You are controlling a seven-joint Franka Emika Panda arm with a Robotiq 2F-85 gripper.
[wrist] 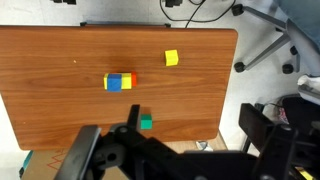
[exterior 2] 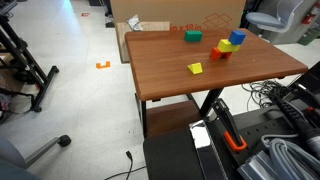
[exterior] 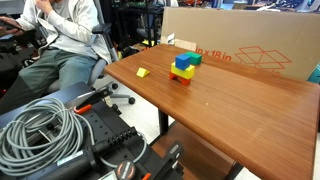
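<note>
My gripper stands open high above the table, with nothing between its dark fingers in the wrist view. Below it on the wooden table is a stack with a blue block [exterior: 182, 61] on top, a yellow block [exterior: 182, 72] in the middle and a red block [exterior: 184, 80] at the bottom. A green block [wrist: 146, 121] lies apart from the stack, behind it in exterior view 1. Another yellow block [wrist: 171, 57] rests alone on the table, also seen clear of the stack in exterior view 2.
Much of the wooden table [exterior: 250, 110] is bare, mainly right of the stack in exterior view 1. A large cardboard panel [exterior: 240, 40] stands along its far edge. Coiled grey cable [exterior: 42, 140] lies beside the arm, and a person sits at the upper left.
</note>
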